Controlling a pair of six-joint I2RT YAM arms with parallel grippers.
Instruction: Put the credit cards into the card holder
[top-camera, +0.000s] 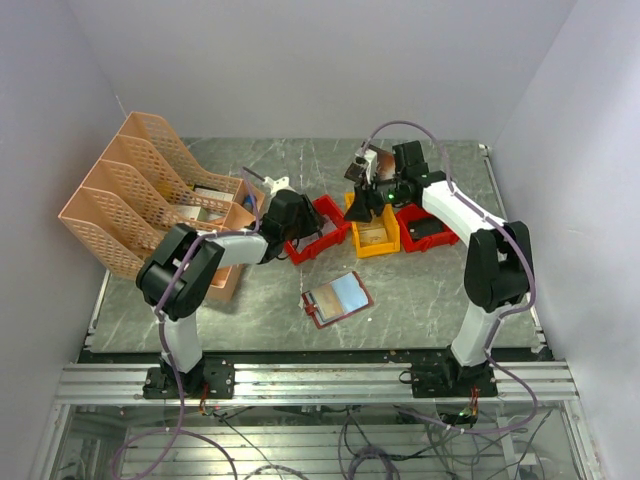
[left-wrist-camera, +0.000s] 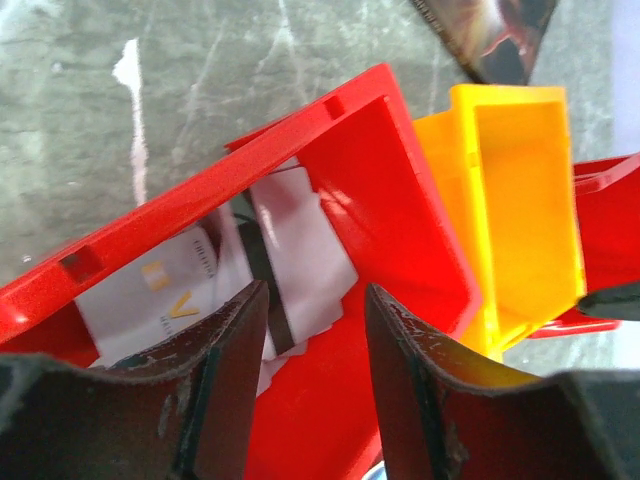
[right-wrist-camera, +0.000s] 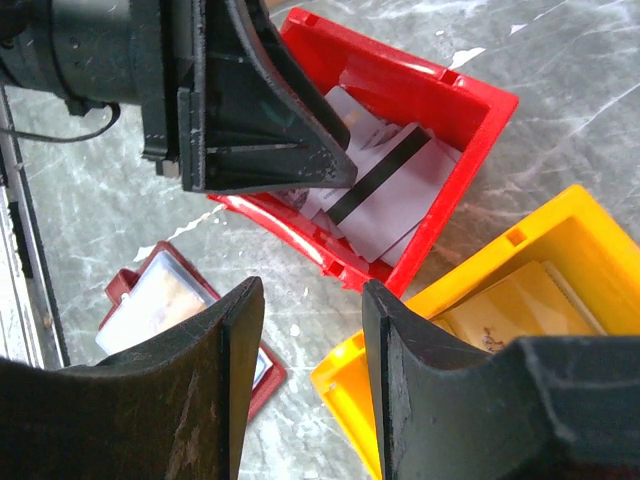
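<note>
Pale cards and a dark strip lie inside a red box. My left gripper hangs over that box, fingers apart, nothing seen between them. My right gripper is above the yellow box, its fingers parted and empty; tan cards lie in that box. A flat board with a red frame lies on the front of the table, a pale sheet on it; whether it is the holder I cannot tell.
A tan slatted organiser fills the left. A second red box stands at right, a dark book behind the yellow box. Bare table shows at front right.
</note>
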